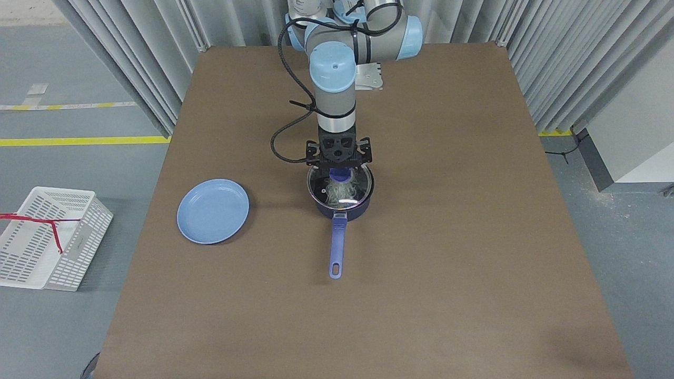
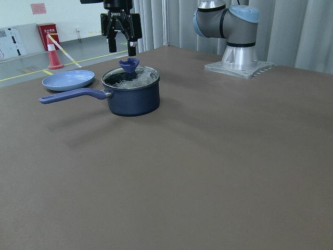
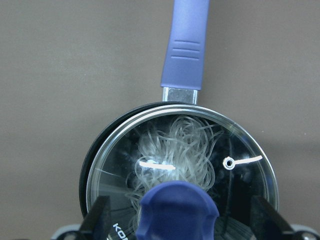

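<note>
A dark blue saucepan (image 2: 134,101) with a long blue handle (image 1: 338,246) stands on the brown table (image 1: 474,240). Its glass lid (image 3: 235,180) has a blue knob (image 3: 177,215), with whitish stringy contents visible through it. My gripper (image 2: 119,44) hangs just above the lid, open, with the knob below and between its fingertips in the wrist view and nothing held. A light blue plate (image 1: 212,211) lies left of the pan in the front view.
A white plastic basket (image 1: 82,252) with red straps is on the floor left of the table. The right half and near part of the table are clear. Curtains line the back.
</note>
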